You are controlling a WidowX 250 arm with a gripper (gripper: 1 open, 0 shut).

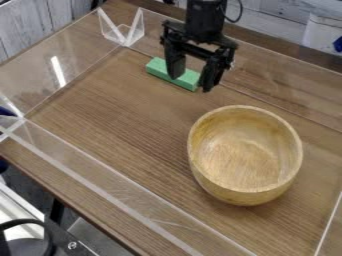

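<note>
My black gripper (193, 64) hangs at the top middle of the camera view, open, its dark fingers low over a green block (174, 75). The block lies on the wooden table (94, 130), partly hidden behind the gripper. Whether the fingers touch it I cannot tell.
A large round wooden bowl (245, 155) takes up the right front. A clear angular object (122, 27) stands at the back left. Black cables lie at the lower left edge. The middle and left of the table are clear.
</note>
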